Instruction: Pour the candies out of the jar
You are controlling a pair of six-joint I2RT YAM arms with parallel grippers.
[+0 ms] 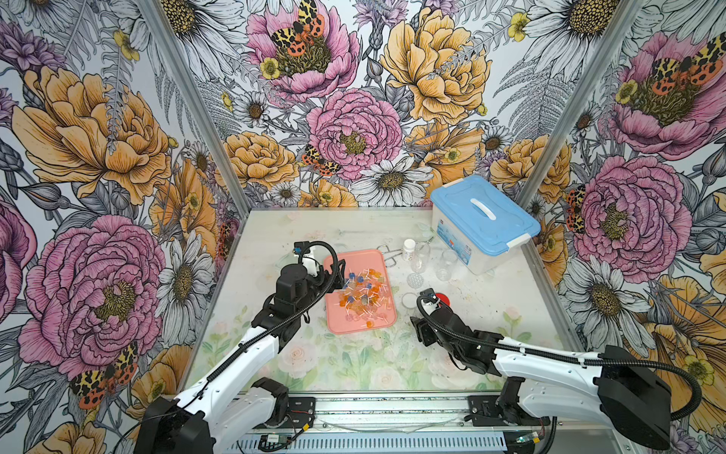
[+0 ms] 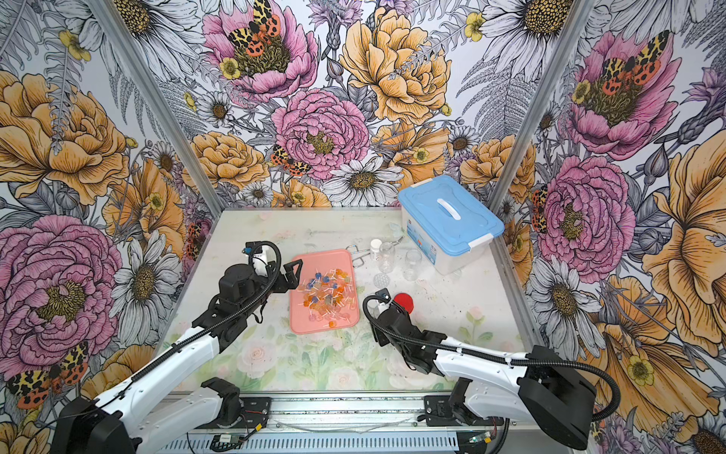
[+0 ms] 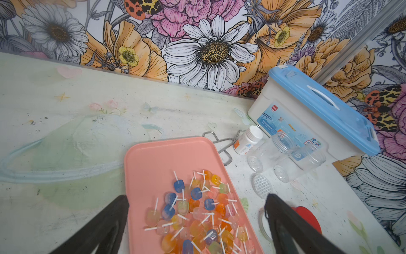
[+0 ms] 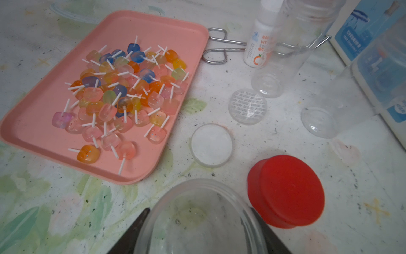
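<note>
A heap of colourful candies on white sticks [image 4: 120, 91] lies in the pink tray [image 3: 169, 154]. My right gripper is shut on a clear jar [image 4: 203, 186], whose round rim shows at the bottom of the right wrist view; I see no candies in the visible part of it. It is to the right of the tray, apart from it. At the tray's left side my left gripper stands open above the surface, nothing between its fingers.
A red lid [image 4: 291, 190], a white disc [image 4: 211, 145] and a perforated disc [image 4: 248, 106] lie right of the tray. Behind them stand two clear jars [image 3: 270, 152], a white bottle [image 3: 248, 139] and a blue-lidded box [image 1: 484, 219]. Metal tongs [image 3: 224, 148] lie by the tray. The table's left side is clear.
</note>
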